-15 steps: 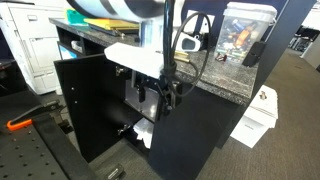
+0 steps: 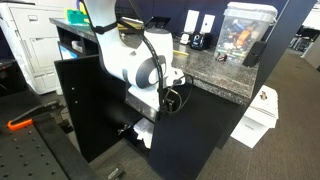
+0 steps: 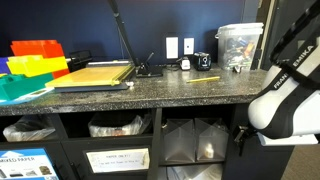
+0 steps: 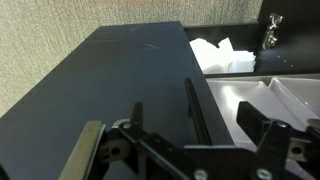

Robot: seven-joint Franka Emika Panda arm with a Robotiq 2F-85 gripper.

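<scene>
My open gripper appears at the bottom of the wrist view, one finger to each side of the frame's middle. Between and beyond the fingers lies a flat dark panel (image 4: 120, 70), with a narrow black strip (image 4: 194, 100) along its right side. Whether the fingers touch the panel cannot be told. In exterior view 1 the hand hangs low at the open cabinet, below the speckled counter (image 2: 215, 75), beside a black panel (image 2: 190, 130). Exterior view 2 shows the white arm (image 3: 290, 105) at the right; its fingertips are hard to make out there.
Clear bins (image 3: 180, 140) fill the right-hand cabinet opening. White material (image 4: 220, 55) lies inside, past the panel. A clear tub (image 3: 238, 45) stands on the counter's right end. A white box (image 2: 258, 115) sits on the floor, with open carpet around it.
Over the last second the arm and hand have come down from counter height to a lower position in front of the cabinet. The cabinet and its surroundings look unchanged.
</scene>
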